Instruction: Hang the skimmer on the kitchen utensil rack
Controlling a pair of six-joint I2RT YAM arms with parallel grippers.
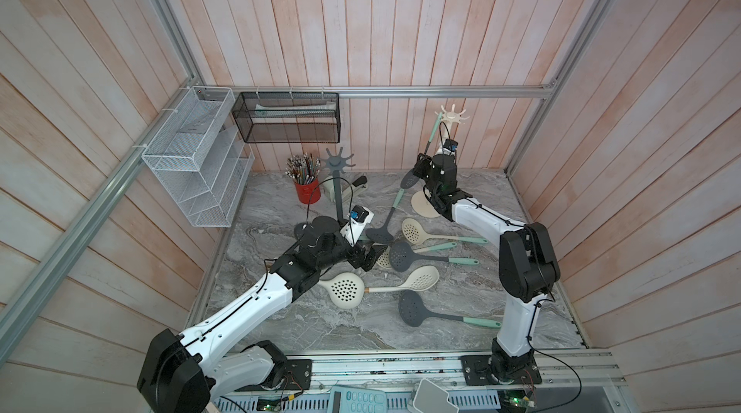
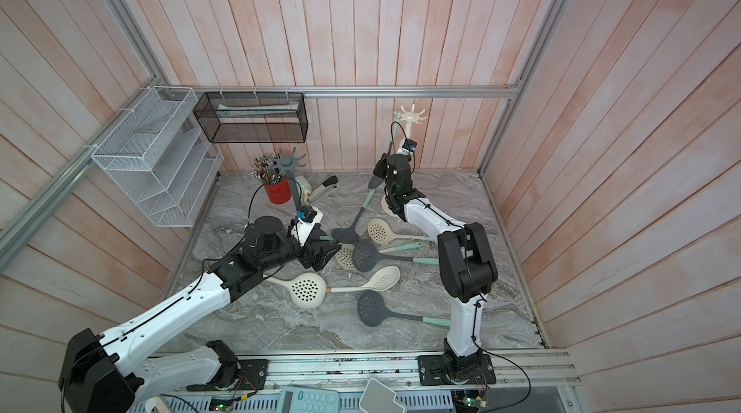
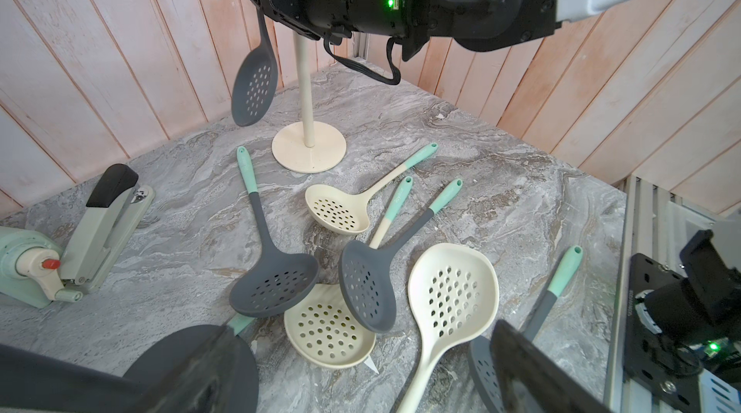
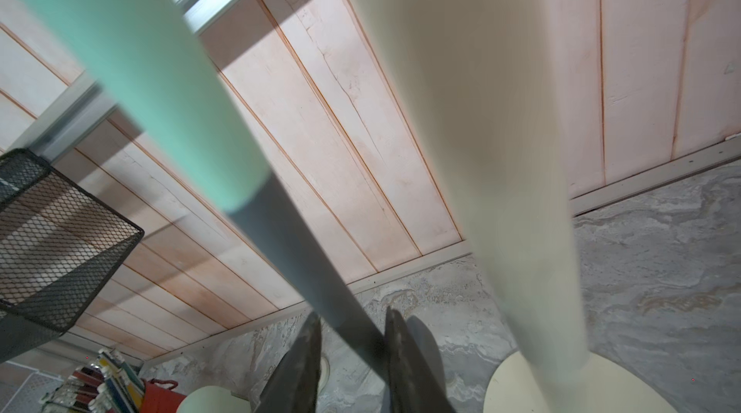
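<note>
A dark grey skimmer point(image 3: 254, 85) with a green handle point(image 4: 154, 73) hangs head down beside the cream pole of the utensil rack point(image 3: 308, 146), its head clear of the counter. The handle's top is near the rack's hooks point(image 1: 453, 115); whether a hook bears it is unclear. At the skimmer's grey shaft, my right gripper has its fingertips on either side; whether they press on it does not show. Above the counter utensils, my left gripper stands open and empty, its fingers wide apart.
Several skimmers and ladles, among them a cream skimmer point(image 3: 454, 293), lie on the marble counter. A second, grey rack point(image 1: 337, 181) stands at left by a red pot point(image 1: 307, 191) of pencils. A black mesh basket point(image 1: 287, 135) hangs from a rail.
</note>
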